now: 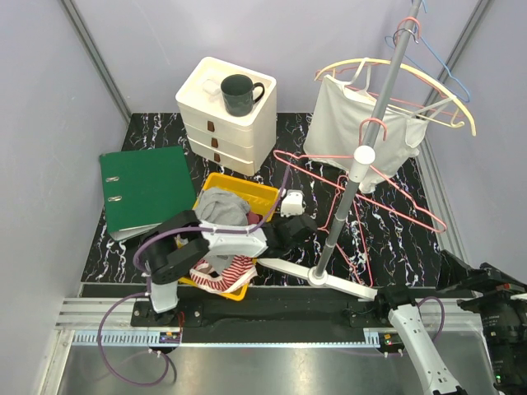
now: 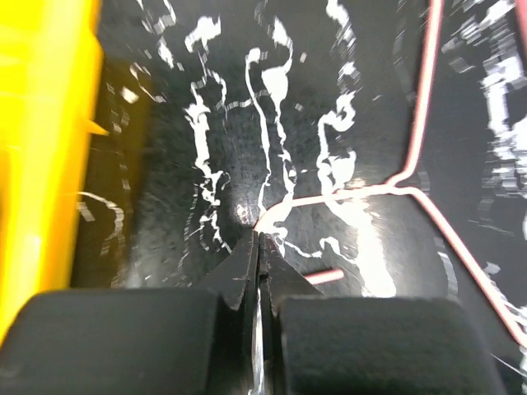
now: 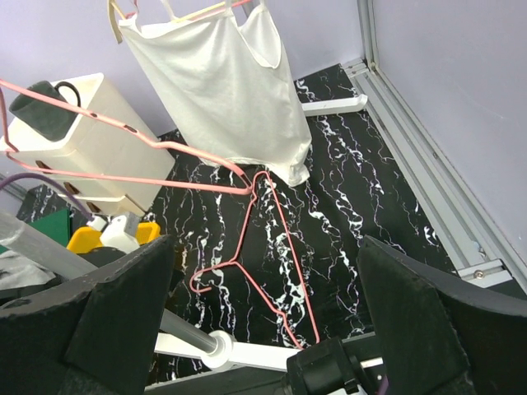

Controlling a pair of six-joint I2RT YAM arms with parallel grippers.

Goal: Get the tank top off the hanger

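Observation:
A white tank top [image 1: 354, 123] hangs by its straps from a pale yellow hanger [image 1: 395, 65] on the rack; its front also fills the top of the right wrist view. On the dark marbled table lies a loose pink hanger [image 2: 453, 226]. My left gripper is shut, its tips against that hanger's hook; whether the wire is between them is hidden. In the right wrist view my right gripper stands wide open and empty, well short of the tank top [image 3: 218, 82].
Another pink hanger [image 1: 403, 216] hangs low on the grey pole [image 1: 338, 222], between my right gripper and the tank top. A yellow bin [image 1: 254, 193] of clothes sits under my left arm. White drawers [image 1: 218, 136] with a dark mug [image 1: 239, 95] and a green binder [image 1: 148, 189] stand behind.

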